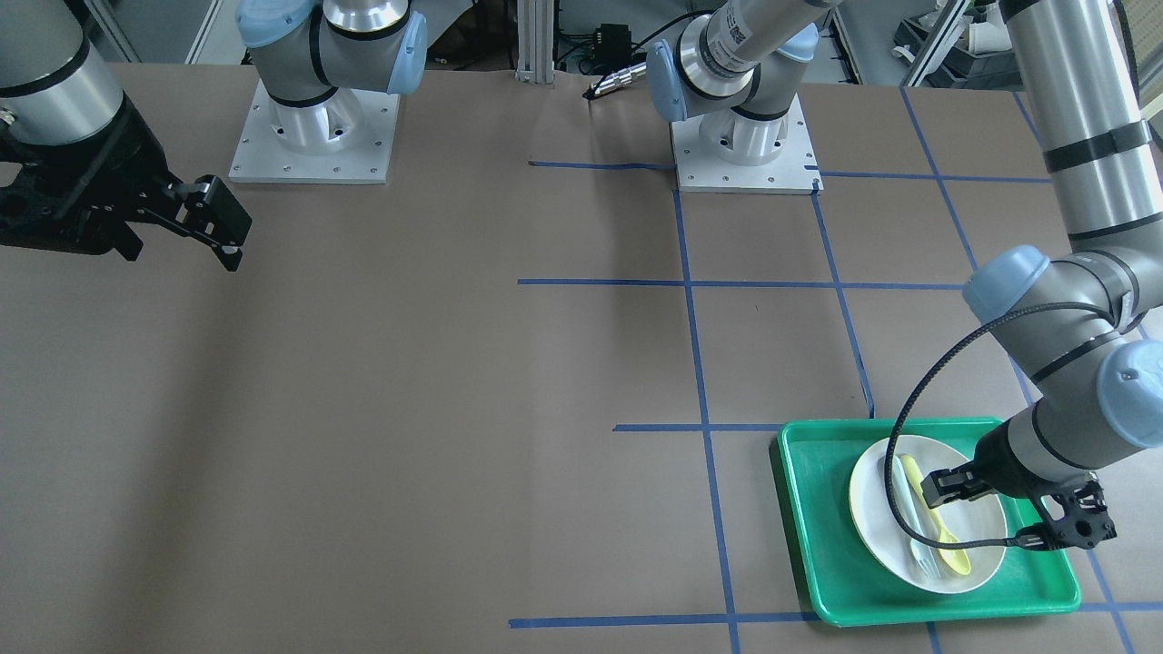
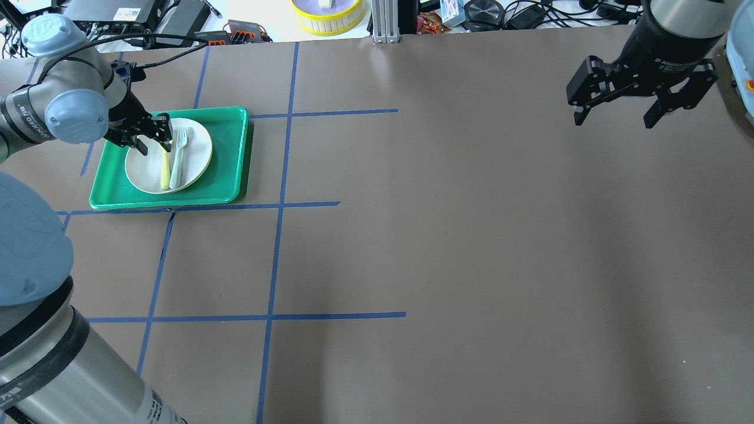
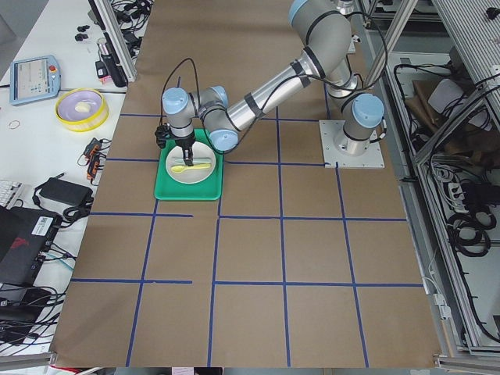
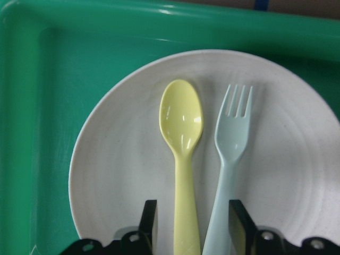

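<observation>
A green tray (image 1: 818, 589) holds a white plate (image 4: 122, 149) with a yellow spoon (image 4: 185, 212) and a pale blue fork (image 4: 228, 159) lying side by side on it. My gripper is low over the plate, open, its two fingertips standing either side of the utensils' handles in the left wrist view, nothing visibly held. In the top view the gripper (image 2: 155, 147) covers part of the plate.
A second arm's black gripper (image 2: 615, 113) stands off at the far side. The taped table (image 2: 495, 247) is largely clear. A yellow ring-shaped container (image 3: 81, 110) sits on a side bench, off the table.
</observation>
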